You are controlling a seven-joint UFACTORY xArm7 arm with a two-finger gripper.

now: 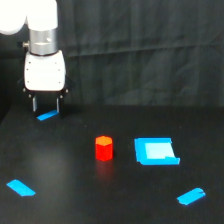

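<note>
At the back left, my gripper (46, 106) points down with its two dark fingers spread apart. A flat blue piece (47, 115) lies on the table just below the fingertips; whether they touch it cannot be told. In the middle of the table stands a red block (104, 149) with a six-sided outline, well away from the gripper. To its right is a blue frame or shallow tray (142, 147) with a pale, whitish middle.
Another flat blue piece (20, 187) lies at the front left, and one more blue piece (191, 196) at the front right. Bare dark table (100, 195) stretches between them. A dark curtain (140, 50) hangs behind the table.
</note>
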